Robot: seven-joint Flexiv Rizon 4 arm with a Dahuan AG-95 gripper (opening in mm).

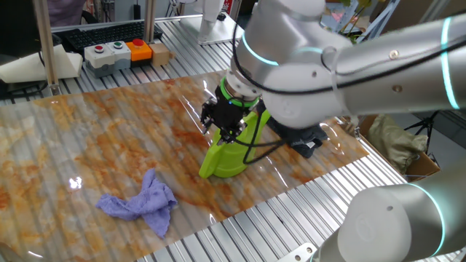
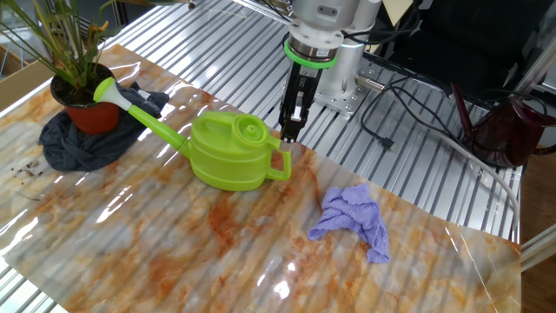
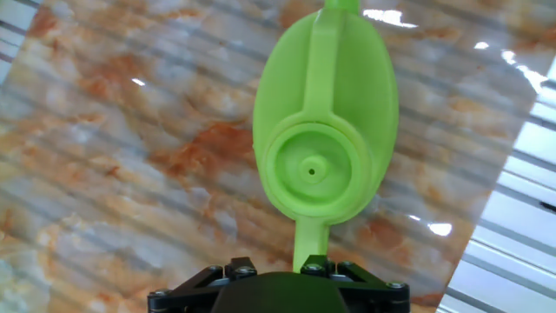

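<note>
A lime-green watering can [image 2: 228,156] stands upright on the marbled sheet, its spout toward the potted plant and its handle toward my arm. My black gripper [image 2: 290,137] points down at the handle end, its tips close above or beside the handle; contact cannot be made out. From the wrist view, the can [image 3: 373,104] fills the upper middle, and its handle [image 3: 311,239] runs down to the gripper. A dark housing hides the space between the fingers there. In exterior view 1 the gripper [image 1: 224,122] covers part of the can [image 1: 231,161].
A crumpled purple cloth [image 2: 354,219] lies on the sheet. Beyond the spout, a potted plant [image 2: 91,117] stands on a dark cloth [image 2: 65,149]. A dark red pitcher [image 2: 504,135] is off to the side. Much of the marbled sheet [image 1: 95,145] is bare.
</note>
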